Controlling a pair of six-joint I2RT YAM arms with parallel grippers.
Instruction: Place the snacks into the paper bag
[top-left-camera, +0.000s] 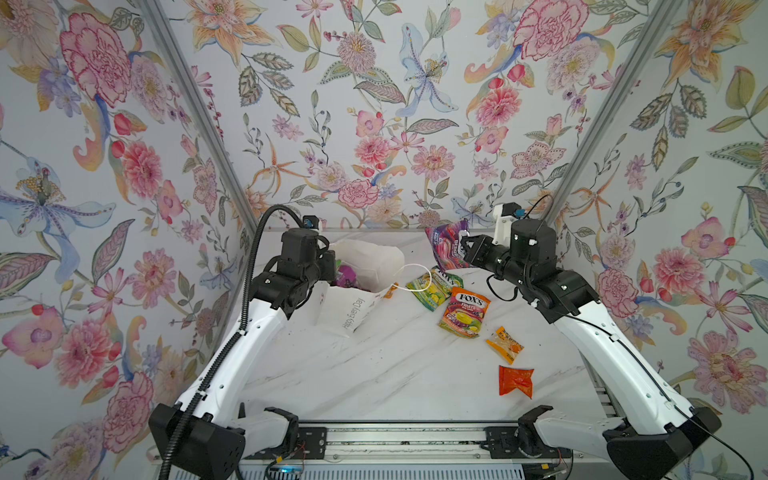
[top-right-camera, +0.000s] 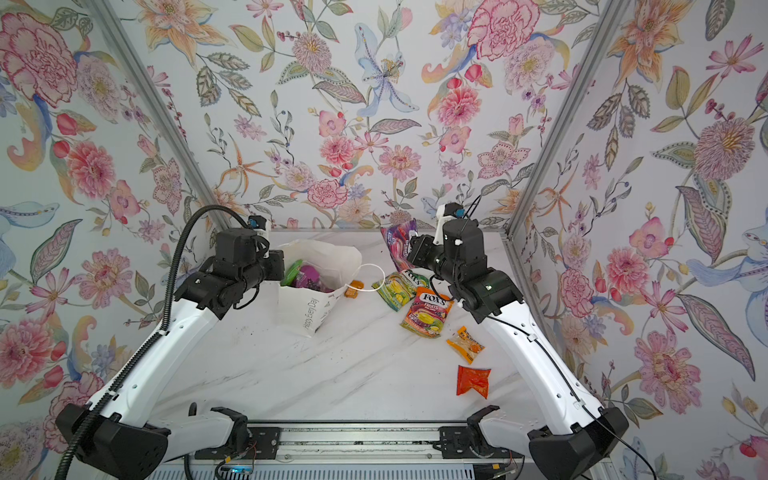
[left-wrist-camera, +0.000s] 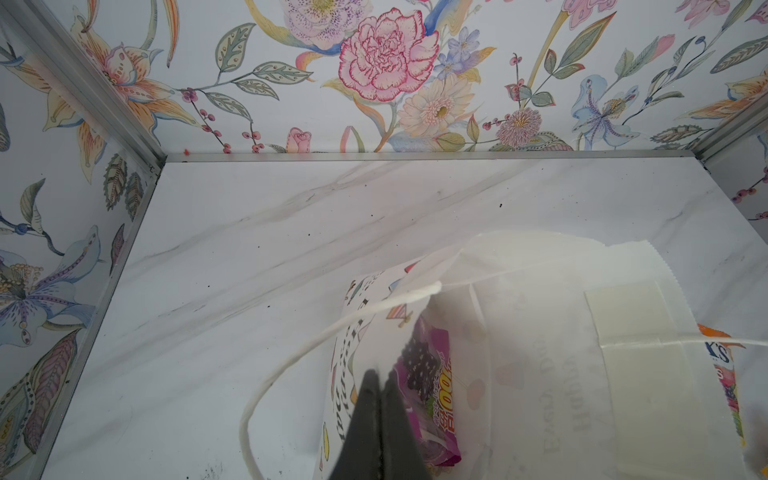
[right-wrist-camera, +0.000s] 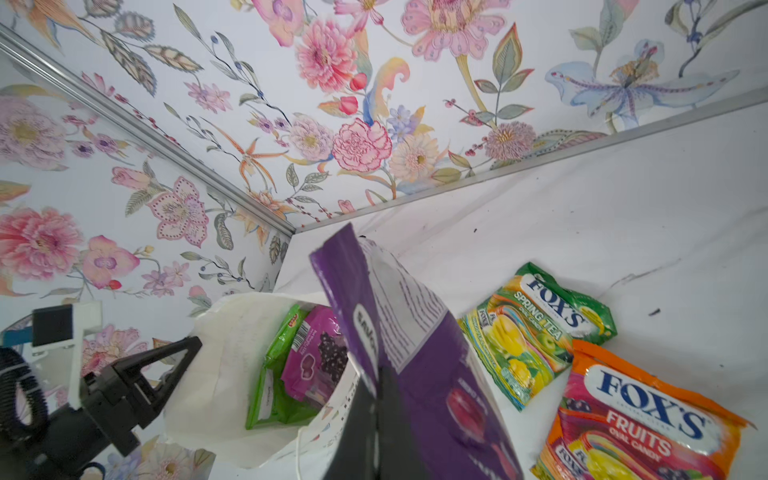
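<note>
The white paper bag (top-left-camera: 352, 309) stands open on the left of the table, its rim (left-wrist-camera: 416, 320) running down to the fingertips of my left gripper, which is shut on that edge. Inside the bag lie a purple snack pack (right-wrist-camera: 317, 357) and a green one (right-wrist-camera: 276, 376). My right gripper is shut on a large purple snack pack (right-wrist-camera: 436, 376), which hangs to the right of the bag. On the table are a green Fox's pack (right-wrist-camera: 532, 328), an orange Fox's Fruits pack (top-left-camera: 464, 312), a small yellow-orange packet (top-left-camera: 505, 345) and a red-orange packet (top-left-camera: 515, 381).
The bag's white handle loop (top-right-camera: 369, 265) sticks out to the right. A small orange item (top-right-camera: 354, 289) lies beside the bag, under that loop. The front middle of the table (top-left-camera: 384, 376) is bare.
</note>
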